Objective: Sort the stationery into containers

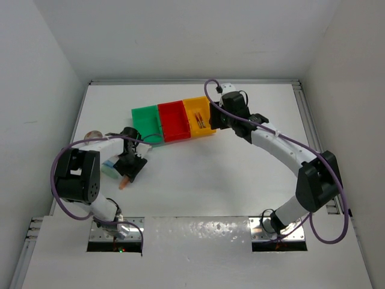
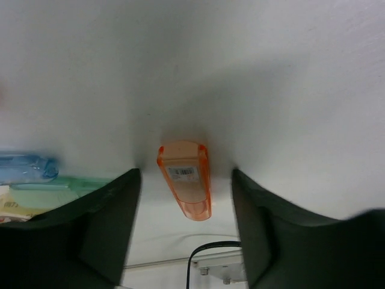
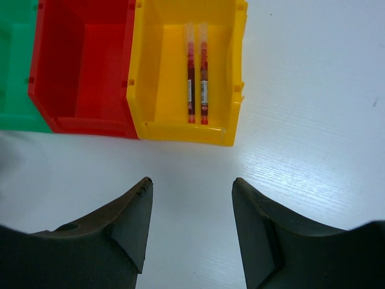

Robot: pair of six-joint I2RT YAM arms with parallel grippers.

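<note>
Two dark red pens [image 3: 191, 81] lie side by side in the yellow bin [image 3: 186, 132]. Left of it, joined in a row, stand the red bin [image 1: 174, 120] and the empty green bin [image 1: 144, 117]. In the left wrist view an orange highlighter [image 2: 186, 177] lies flat on the table. My left gripper is open around it, a gap showing on either side. To its left rest a blue highlighter [image 2: 27, 168] and a green one [image 2: 66, 189]. My right gripper is open and empty, in front of the yellow bin.
A roll of tape [image 1: 93, 137] lies at the table's left side, partly behind the left arm. The middle of the table [image 1: 192, 180] and its right part are bare.
</note>
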